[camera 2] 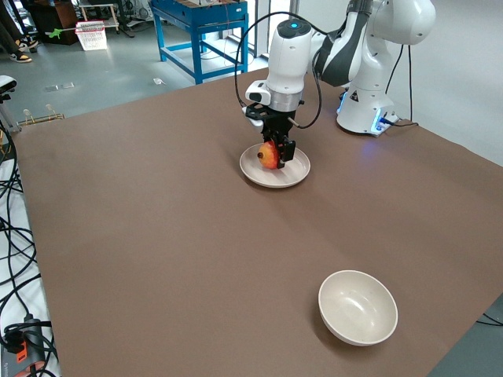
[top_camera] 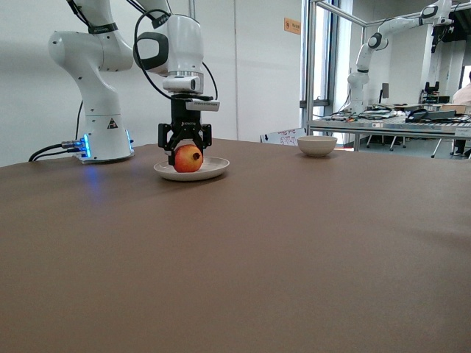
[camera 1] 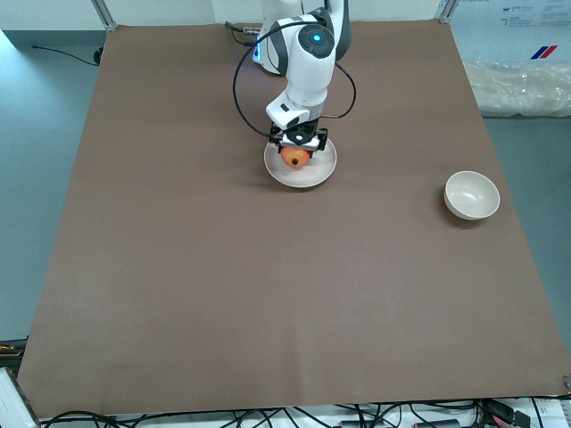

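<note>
A red-orange fruit, like a pomegranate [camera 1: 294,157] [top_camera: 188,159] [camera 2: 266,155], rests on a white plate [camera 1: 281,174] [top_camera: 217,168] [camera 2: 259,174] near the back of the brown table. My black gripper [top_camera: 185,141] [camera 2: 275,151] is lowered over the plate, its fingers around the fruit; whether they grip it or stand open around it I cannot tell. A white bowl [camera 1: 472,195] [top_camera: 316,145] [camera 2: 357,307] stands apart, to the right in the left camera view, empty.
The brown table [camera 1: 285,294] is otherwise clear, with wide free room around the plate and bowl. Cables and devices [camera 1: 500,412] lie along the near edge in the left camera view.
</note>
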